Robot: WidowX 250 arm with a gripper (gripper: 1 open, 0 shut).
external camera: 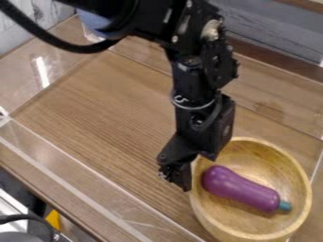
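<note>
My black gripper (179,168) hangs over the left rim of a yellow bowl (278,227) at the right, open, its fingertips pointing down. A purple eggplant-like toy (243,189) with a teal tip lies inside the bowl, to the right of the fingertips, apart from them.
The wooden table (89,123) is bare across the middle and left. Clear edging runs along the front left, and a wooden ledge stands at the back right. A cable arches at the top left.
</note>
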